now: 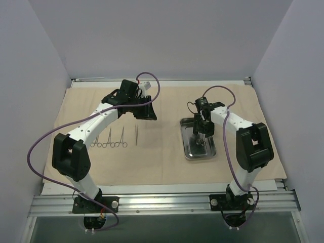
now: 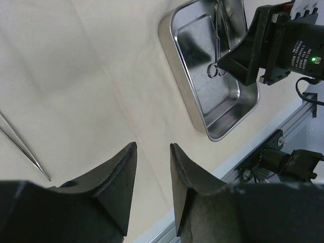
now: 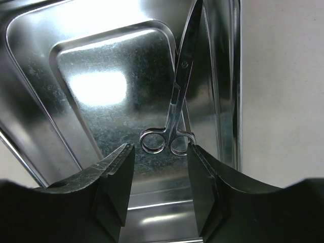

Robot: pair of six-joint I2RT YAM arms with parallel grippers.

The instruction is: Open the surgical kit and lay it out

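The steel tray (image 1: 187,152) sits right of centre. Inside it lie scissors (image 3: 183,71), finger rings toward my right gripper, which hovers over the tray with fingers apart around the rings, nothing visibly held. My left gripper stands open above the mat, left of the tray. Several instruments (image 1: 109,144) with ringed handles lie in a row on the left half of the mat, some partly hidden by the left arm; slim tweezers (image 1: 136,135) lie at the row's right end.
The beige mat (image 1: 167,172) is bare in the middle and along the front. Grey walls border both sides, and a metal rail (image 1: 162,197) runs along the near edge.
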